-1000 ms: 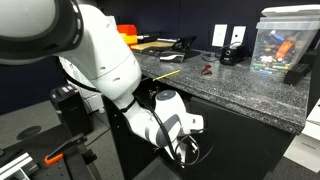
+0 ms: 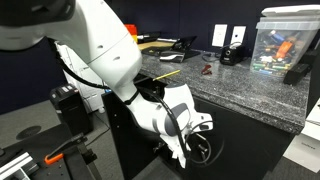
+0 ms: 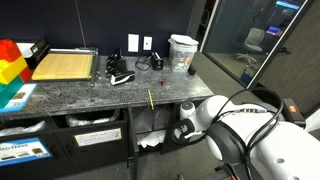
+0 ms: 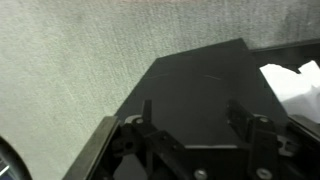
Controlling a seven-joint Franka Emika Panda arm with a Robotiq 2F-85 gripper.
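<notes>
In the wrist view my gripper stands open, its two fingers (image 4: 235, 115) well apart and nothing between them. Behind and beyond the fingertips lies a flat black panel (image 4: 205, 85), perhaps a drawer front; contact with it cannot be told. White crumpled material (image 4: 295, 88) shows beside the panel on the right. From outside, the arm (image 2: 112, 62) reaches down below the counter's front edge, and its wrist hides most of the fingers. The second exterior view has the gripper (image 3: 179, 131) low by the dark drawers under the counter.
Above is the grey speckled counter (image 2: 250, 98), with a clear bin (image 2: 282, 48) of colourful items and a yellow stick (image 2: 167, 75) near its edge. Open compartments (image 3: 95, 119) with white contents line the front below. Grey floor (image 3: 110, 173) lies in front.
The white wrist has shifted slightly up and to the right and turned a little in the first exterior view. Since about a second ago it has hardly moved.
</notes>
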